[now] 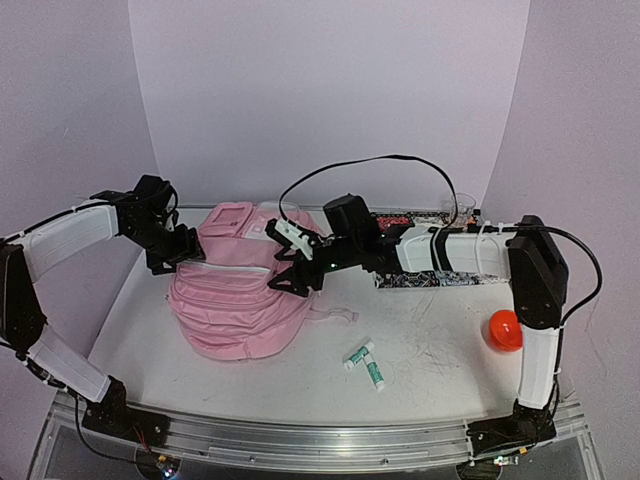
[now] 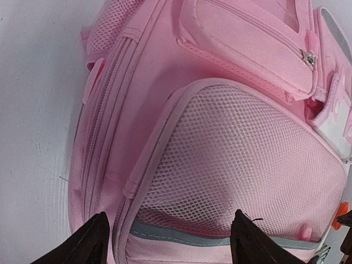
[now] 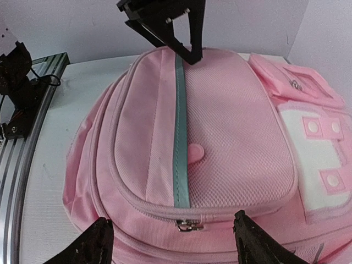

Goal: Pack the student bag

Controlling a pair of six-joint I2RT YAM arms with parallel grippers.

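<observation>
The pink backpack (image 1: pixel 240 310) lies on the table at the left, its front pocket (image 2: pixel 231 159) closed by a zipper with a grey strip across the mesh. Over the bag's left side my left gripper (image 1: pixel 176 262) stands open, with no object gripped between its fingers. On the bag's right side is my right gripper (image 1: pixel 278 264), also open. A metal zipper pull (image 3: pixel 188 225) shows in the gap between its fingers, apart from both. Two green-and-white tubes (image 1: pixel 374 372) lie on the table right of the bag.
An orange-red bowl (image 1: pixel 505 330) sits near the right edge. Behind the right arm lies a black-and-white patterned mat (image 1: pixel 440 280), with a clear glass (image 1: pixel 462 205) at its back. The front right of the table is free.
</observation>
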